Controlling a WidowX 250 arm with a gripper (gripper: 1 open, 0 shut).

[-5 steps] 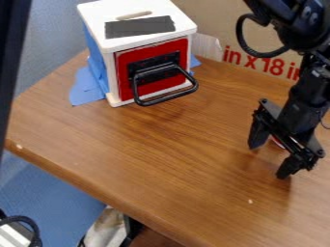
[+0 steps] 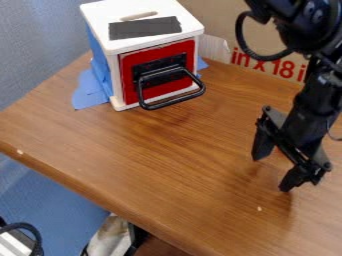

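Note:
My black gripper [image 2: 274, 166] is low over the wooden table [image 2: 147, 170] at the right, its two fingers pointing down and to the left, spread apart. I cannot make out anything between them in this view. A white toy oven [image 2: 112, 16] with a red front door [image 2: 142, 61] and a black handle [image 2: 173, 99] stands at the back left, on a blue sheet [image 2: 88, 93].
A cardboard box [image 2: 214, 21] with red print stands behind the table at the back right. The middle and front of the table are clear. Beyond the left edge lie a blue floor [image 2: 40, 186] and some items at the bottom left.
The gripper has shifted left and down slightly since about a second ago. A small bit of red seen near its fingers then is now out of sight. The oven is unchanged.

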